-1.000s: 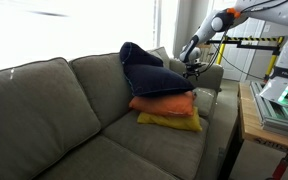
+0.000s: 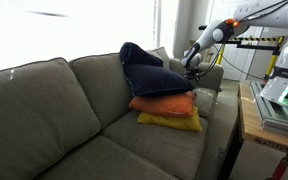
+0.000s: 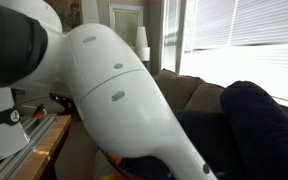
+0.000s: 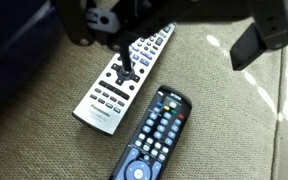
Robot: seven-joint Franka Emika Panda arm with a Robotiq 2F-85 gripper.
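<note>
In the wrist view, a silver-white remote control (image 4: 112, 98) with dark and grey buttons lies on beige woven fabric. Beside it, lower in that view, is a black remote (image 4: 154, 135) with a blue ring pad; its bottom end is cut off by the frame edge. My gripper is open above them, its left finger covering part of the silver remote and its right finger over bare fabric. From exterior view 1, the gripper (image 2: 191, 72) shows small at the sofa's far end, behind the cushions, and the remotes cannot be seen there.
Dark blue cushions (image 2: 152, 75), an orange cushion (image 2: 164, 103) and a yellow one (image 2: 172, 121) are piled on the grey-brown sofa (image 2: 44, 115). A wooden table (image 2: 262, 135) stands at the right. In exterior view 2, my white arm (image 3: 124, 85) blocks much of the scene.
The arm has come slightly lower at the sofa's far end. Cushions and sofa look unchanged.
</note>
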